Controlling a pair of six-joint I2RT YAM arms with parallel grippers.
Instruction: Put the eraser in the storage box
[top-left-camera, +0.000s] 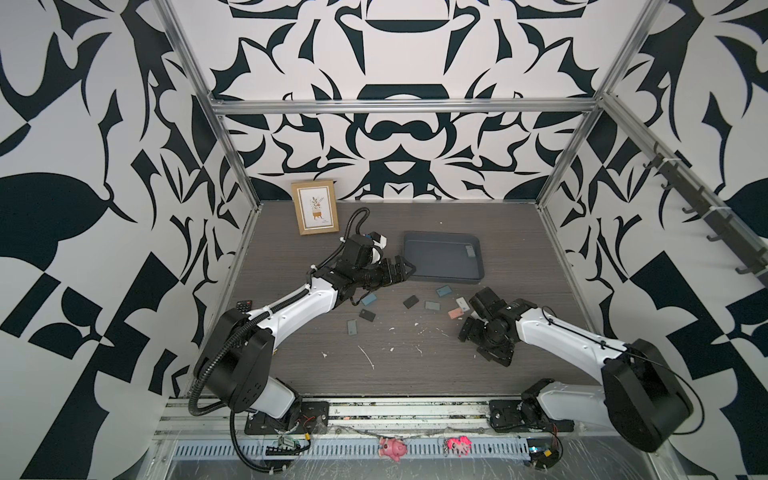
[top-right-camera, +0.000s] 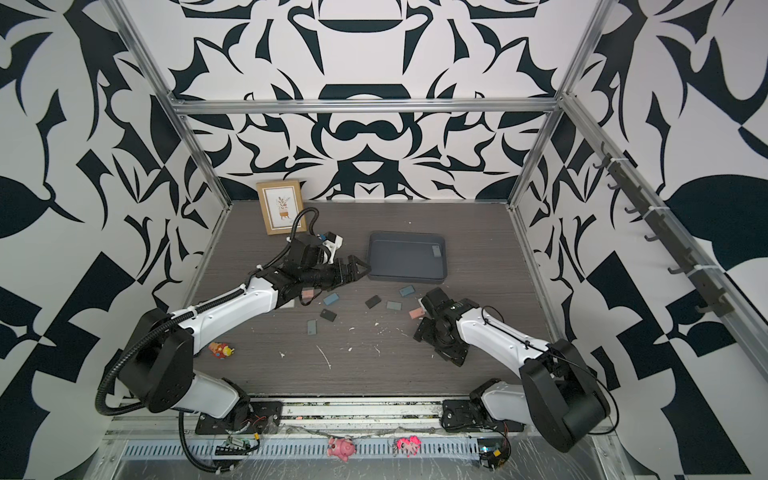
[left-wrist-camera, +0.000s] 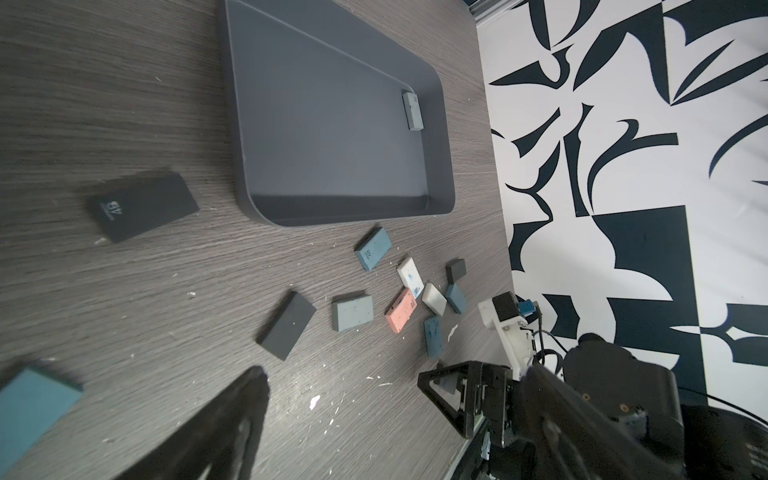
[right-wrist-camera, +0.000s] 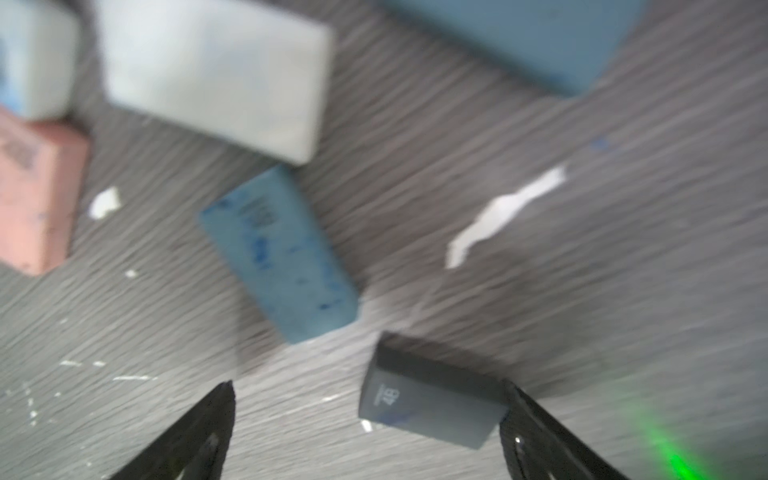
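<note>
The grey storage box (top-left-camera: 440, 256) stands at the back of the table, holding one light grey eraser (left-wrist-camera: 413, 111) in a far corner. Loose erasers lie in front of it: a salmon one (left-wrist-camera: 401, 310), a grey one (left-wrist-camera: 353, 313), a blue one (left-wrist-camera: 373, 249) and several others. My right gripper hangs low over the table at front right, fingers open; a dark eraser (right-wrist-camera: 432, 397) lies close to its right finger, apparently not gripped. A small blue eraser (right-wrist-camera: 280, 254) lies a bit farther off. My left gripper (top-left-camera: 409, 270) is open by the box's left edge, nothing between its fingers.
A framed picture (top-left-camera: 315, 207) stands at the back left. A black eraser (left-wrist-camera: 144, 206) lies left of the box. White scraps (top-left-camera: 365, 357) are scattered on the front table, where the middle is largely clear. A toy (top-right-camera: 221, 349) lies near the left arm.
</note>
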